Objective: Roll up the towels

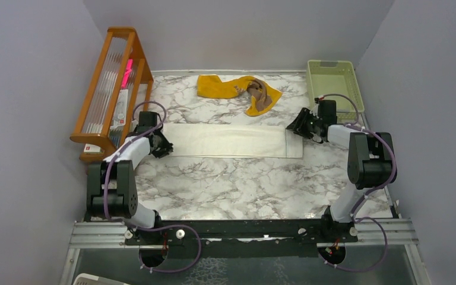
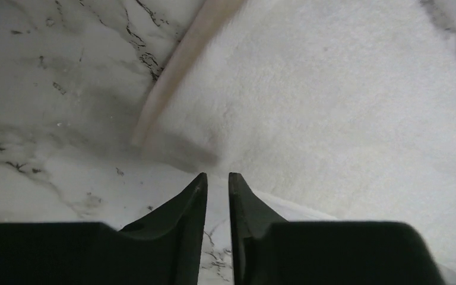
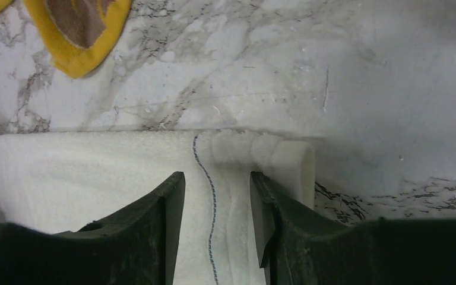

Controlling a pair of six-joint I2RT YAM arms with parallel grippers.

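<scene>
A white towel (image 1: 228, 141), folded into a long strip, lies across the middle of the table. My left gripper (image 1: 167, 151) is low over the strip's left end; in the left wrist view its fingers (image 2: 193, 205) stand a small gap apart at the towel's edge, with no cloth clearly between them. Over the right end is my right gripper (image 1: 294, 127), its fingers (image 3: 172, 199) wider apart above the towel's dark stitched line and folded edge. A yellow and brown towel (image 1: 219, 87) lies crumpled behind the white one.
A green basket (image 1: 334, 89) stands empty at the back right. On the left is a wooden rack (image 1: 104, 89) with a few items inside, close to my left arm. Bare marble table (image 1: 225, 190) spreads in front of the white towel.
</scene>
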